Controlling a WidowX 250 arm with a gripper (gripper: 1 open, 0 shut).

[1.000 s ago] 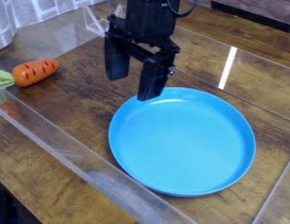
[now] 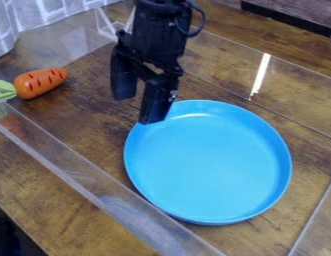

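My black gripper (image 2: 144, 88) hangs from the top centre over the wooden board, just behind and above the rear left edge of a blue plate (image 2: 208, 160). Its two dark fingers point downward and stand apart, open, with nothing visible between them. An orange toy carrot (image 2: 42, 82) lies on the wood at the left, apart from the gripper.
A pale green object (image 2: 2, 92) sits at the left edge beside the carrot. Clear plastic walls border the scene along the lower left and right. Bare wood lies behind the plate at the right and between carrot and plate.
The gripper has turned a little and shifted slightly left, and its fingers appear at a different angle. The carrot and plate have not moved.
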